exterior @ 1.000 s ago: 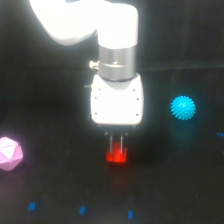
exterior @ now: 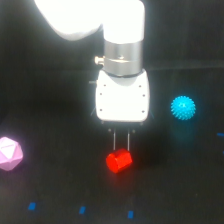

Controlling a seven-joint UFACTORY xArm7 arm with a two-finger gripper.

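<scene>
Near the middle of the camera view, my white gripper [exterior: 121, 148] points down with two thin fingers spaced apart. The red block [exterior: 119, 162] is just below, looking turned at an angle, and the fingertips meet or overlap its upper edge. Whether they grip it or only stand in front of or behind it does not show clearly. How high the block is above the dark surface cannot be told.
A pink faceted ball [exterior: 9, 153] is at the left edge. To the right of the arm sits a cyan spiky ball [exterior: 183, 108]. Small blue marks, such as one blue square [exterior: 82, 210], dot the dark surface, which is otherwise clear.
The arm has shifted slightly right and its fingers look farther apart. The red block appears a little lower and has turned, with more of it showing below the fingertips.
</scene>
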